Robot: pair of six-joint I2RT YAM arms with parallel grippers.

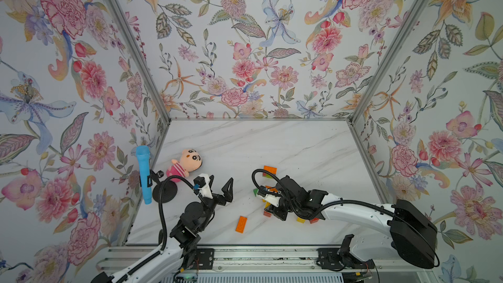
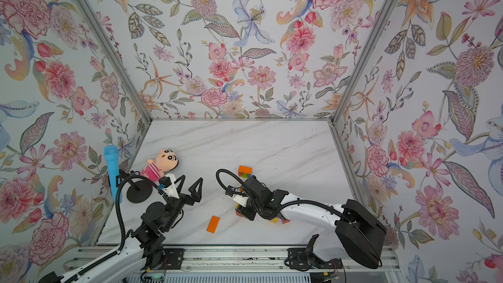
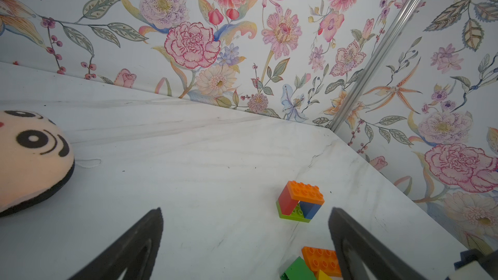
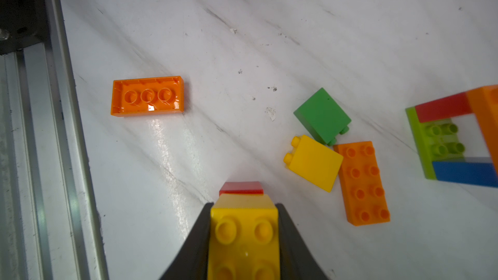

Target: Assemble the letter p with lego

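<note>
A yellow brick [image 4: 243, 243] sits between the fingers of my right gripper, which is shut on it, studs facing the camera. Just beyond its far end shows a red brick [image 4: 241, 187]; whether the two touch is hidden. A partial structure [image 3: 301, 200] has a lime base, red and blue uprights and an orange brick across the top. Loose on the table lie a green brick [image 4: 322, 116], a yellow brick [image 4: 314, 163] beside it, an orange brick [image 4: 364, 182] and an upturned orange brick [image 4: 147, 96]. My left gripper [image 1: 229, 188] is open and empty over the left of the table.
A plush doll [image 1: 187, 162] and a blue microphone on a stand [image 1: 144, 173] occupy the left side. More yellow [image 1: 300, 219] and red [image 1: 313, 220] bricks lie under my right forearm. The back of the table is bare.
</note>
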